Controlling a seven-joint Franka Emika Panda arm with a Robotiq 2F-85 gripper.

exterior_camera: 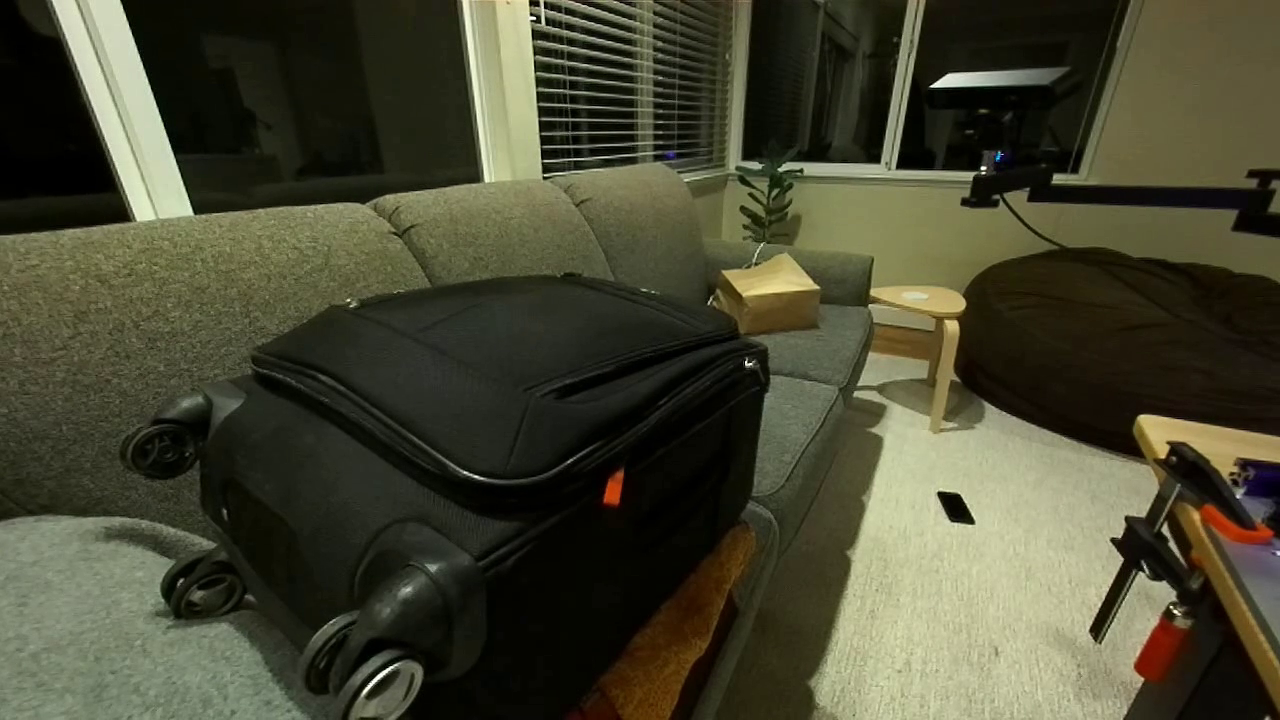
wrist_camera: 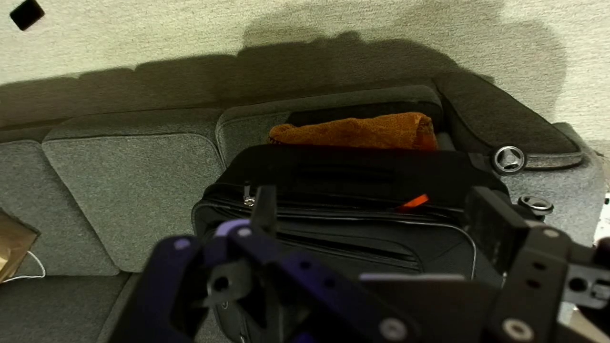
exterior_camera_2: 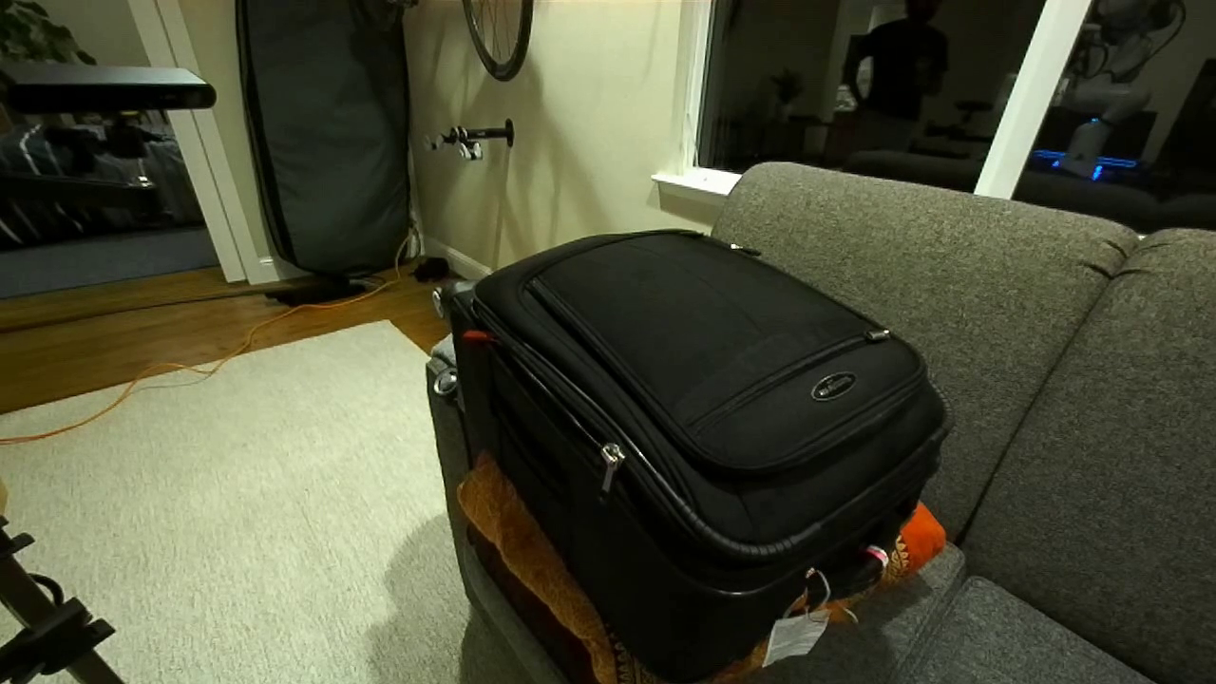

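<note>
A black soft-sided suitcase (exterior_camera: 480, 372) lies flat on the grey sofa, its wheels toward the near end in exterior view 1. An orange tag (exterior_camera: 614, 487) sits on its side seam. Exterior view 2 shows a metal zipper pull (exterior_camera_2: 612, 462) at one corner of the suitcase (exterior_camera_2: 730, 353). In the wrist view my gripper is open, its fingers wide apart over the suitcase (wrist_camera: 349, 166). Nothing shows held between them; the distance down to the suitcase is hard to judge. Neither exterior view shows the gripper directly.
An orange-brown cloth (wrist_camera: 360, 131) lies under the suitcase on the sofa (wrist_camera: 143, 188). Farther along the seat sits a paper bag (exterior_camera: 770, 296). A black phone-like object (exterior_camera: 955, 508) lies on the open carpet. At right stands a table edge with a clamp (exterior_camera: 1158, 540).
</note>
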